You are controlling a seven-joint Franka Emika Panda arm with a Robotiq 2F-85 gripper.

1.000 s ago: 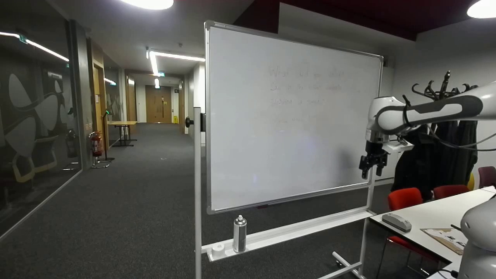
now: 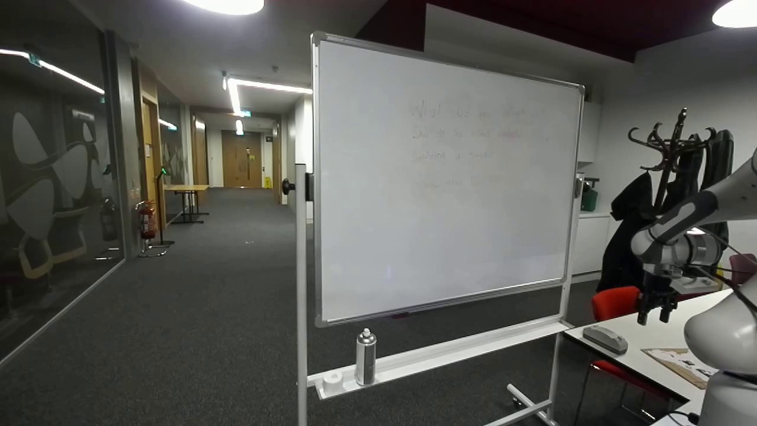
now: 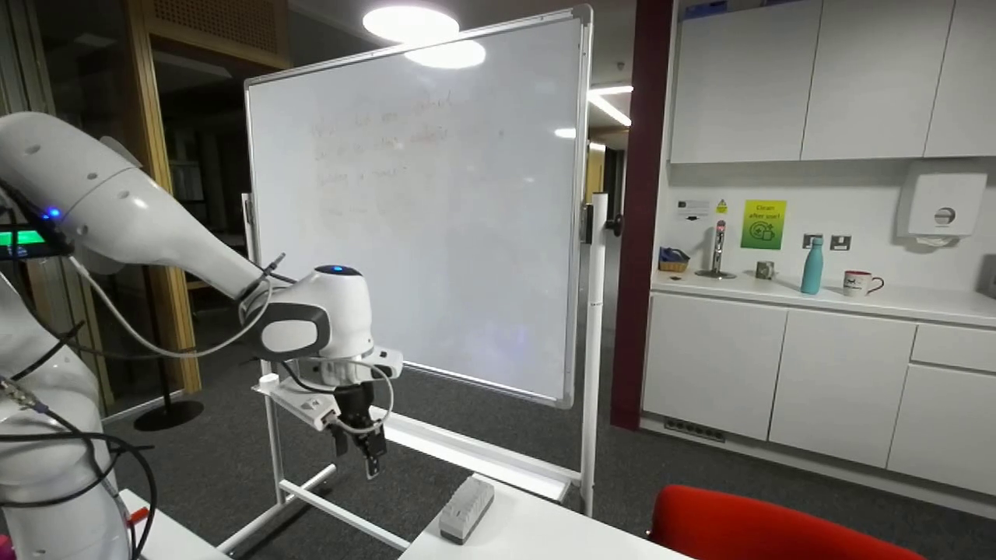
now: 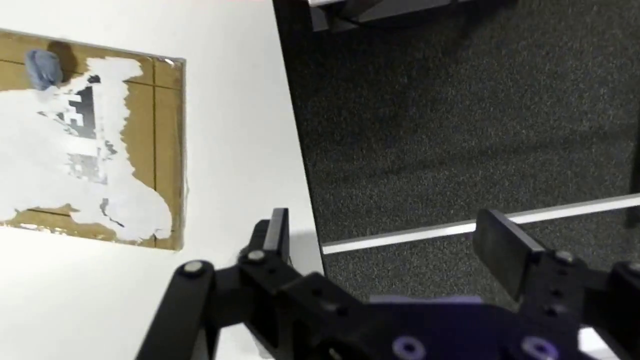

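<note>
My gripper (image 2: 654, 317) is open and empty, pointing down near the table edge. In the wrist view its fingers (image 4: 276, 231) stand wide apart, with table under one side and dark floor under the other. A grey eraser (image 2: 605, 339) lies on the white table (image 3: 551, 537) near its corner, apart from the gripper; exterior view 2 shows this eraser (image 3: 467, 509) to the right of and below the fingertips. Behind it stands a whiteboard (image 2: 447, 213) with faint handwriting (image 2: 465, 134) across its upper part.
A silver spray can (image 2: 365, 358) and a white roll (image 2: 332, 383) stand on the whiteboard's lower shelf. Torn cardboard (image 4: 168, 120) with a blue-grey lump (image 4: 44, 69) lies on the table. Red chairs (image 3: 738, 523) stand close to the table's edge.
In exterior view 1 the arm has moved right and down, away from the whiteboard's right edge. The gripper now hangs lower, by the table. The eraser has not moved.
</note>
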